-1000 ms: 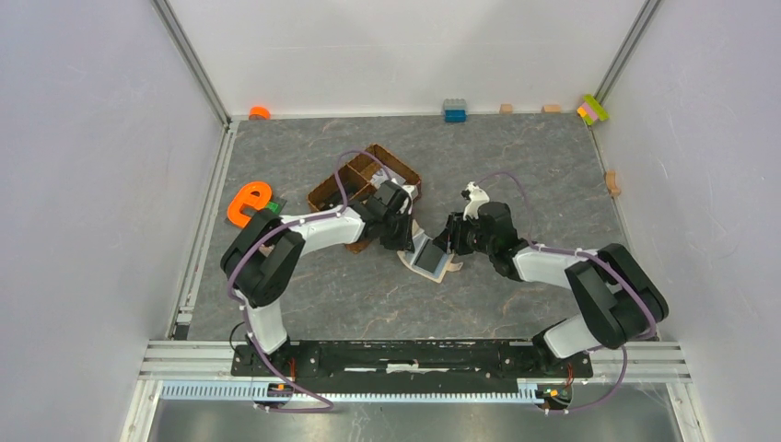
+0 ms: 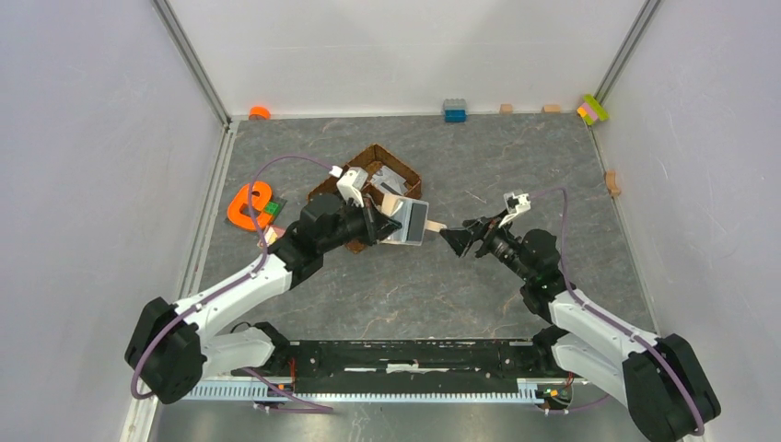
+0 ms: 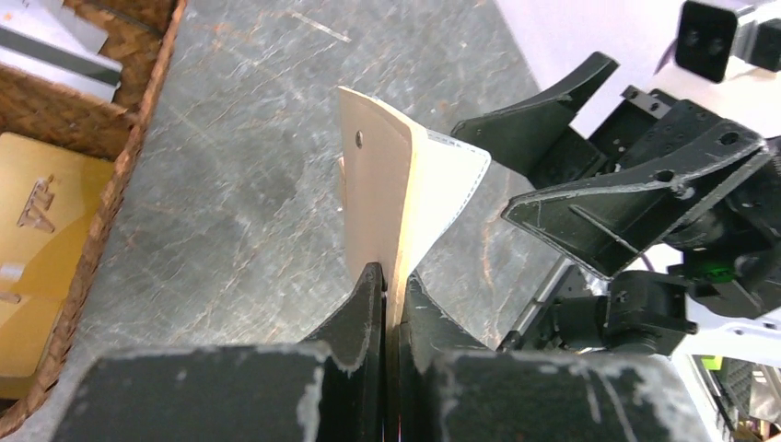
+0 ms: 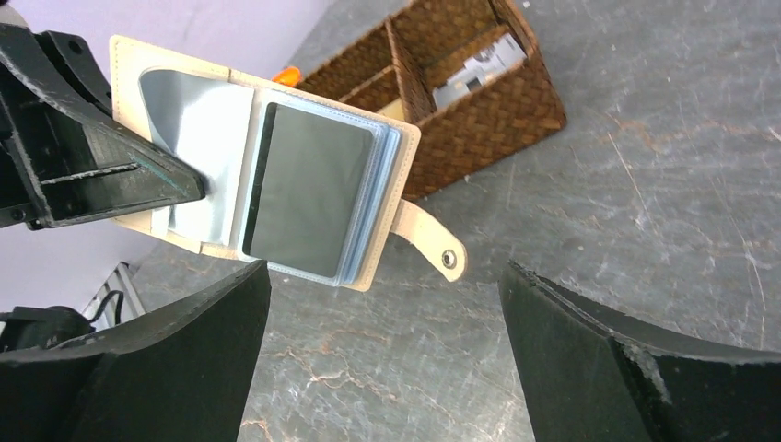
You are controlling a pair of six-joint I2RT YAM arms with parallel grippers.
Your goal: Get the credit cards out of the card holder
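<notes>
A beige card holder [image 2: 412, 222] is gripped at its left edge by my left gripper [image 2: 383, 230], which is shut on it. In the right wrist view the card holder [image 4: 241, 81] is spread open, with a dark-windowed pocket of stacked sleeves [image 4: 311, 184] facing that camera. Its snap strap [image 4: 431, 241] sticks out to the right. Seen edge-on, the card holder [image 3: 378, 175] rises from the left fingers in the left wrist view. My right gripper [image 2: 451, 241] stands open just right of the strap, nothing between its fingers. Whether cards sit inside the sleeves cannot be made out.
Behind the left arm stands a woven divided basket [image 2: 412, 172] holding white and grey items. An orange letter-shaped piece [image 2: 247, 206] lies at the left. Blocks [image 2: 454, 110] line the back edge. The table to the right and in front is bare.
My left gripper has moved left and lifted the card holder, turning it more upright. The right gripper, close over the holder earlier, now stands apart from its pocket and more tilted.
</notes>
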